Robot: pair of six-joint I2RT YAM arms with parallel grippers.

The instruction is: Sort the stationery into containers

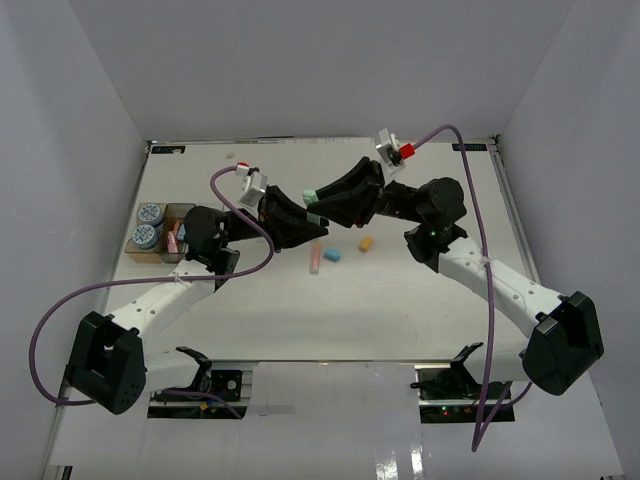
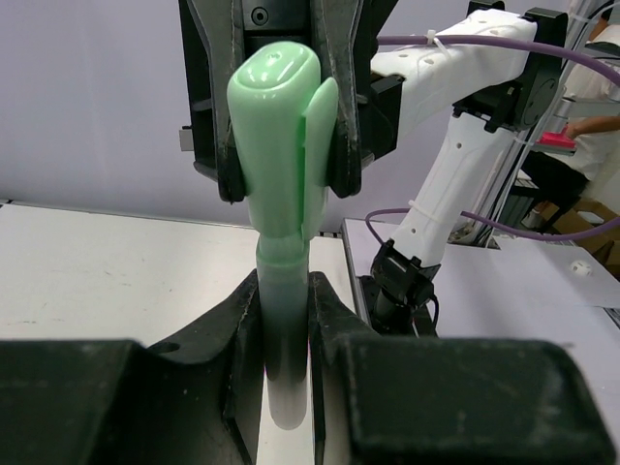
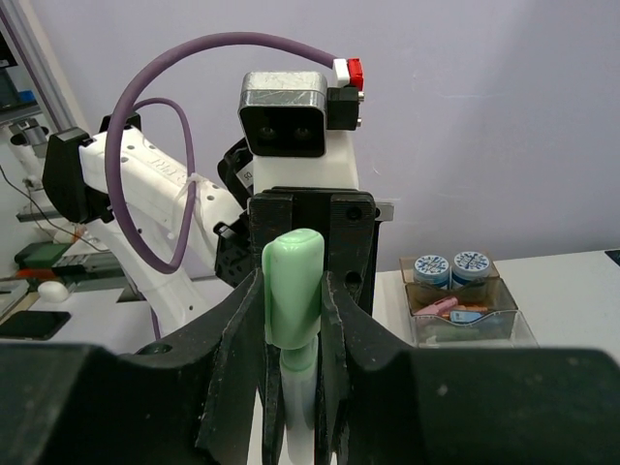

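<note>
A light green highlighter (image 2: 279, 145) with a pale lower barrel is held upright between my two grippers above the middle of the table. My right gripper (image 1: 316, 200) grips its upper capped part; in the left wrist view its fingers sit either side of the cap. My left gripper is shut on the pale barrel below. On the table lie a pink item (image 1: 315, 258), a blue item (image 1: 332, 255) and an orange item (image 1: 366, 243). At the left, a divided container (image 1: 147, 255) holds two blue-lidded jars (image 3: 472, 266) and smaller pink and blue items.
The white table (image 1: 420, 310) is mostly clear around the loose items. Grey walls border it at the back and sides. The left arm partly covers the container's right side in the top view.
</note>
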